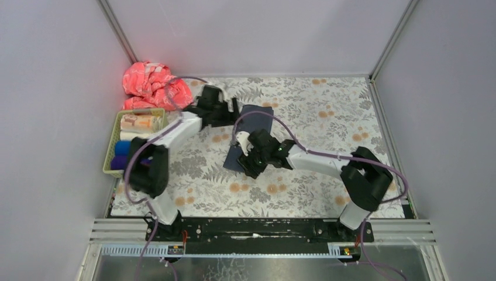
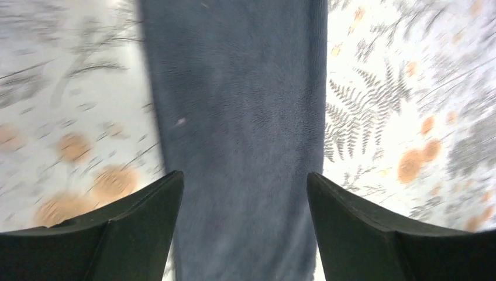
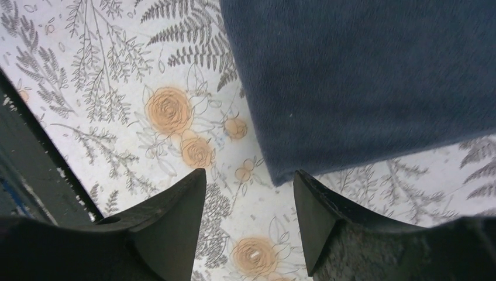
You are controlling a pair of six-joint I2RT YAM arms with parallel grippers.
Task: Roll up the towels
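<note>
A dark navy towel (image 1: 256, 122), folded into a long strip, lies slanted on the table. My left gripper (image 1: 236, 111) is off its far left edge in the top view. In the left wrist view the towel (image 2: 240, 117) spreads beneath and beyond the left fingers (image 2: 140, 216), which stand apart with nothing visibly gripped. My right gripper (image 1: 241, 167) hovers over the towel's near end. In the right wrist view it is open, and the towel's corner (image 3: 281, 170) shows just beyond the right-hand fingertip; nothing is held.
At the left stands a green basket (image 1: 107, 155) with several rolled towels, among them a blue roll (image 1: 124, 148). A crumpled coral cloth (image 1: 157, 86) lies behind it. The right side of the floral tabletop (image 1: 327, 126) is clear.
</note>
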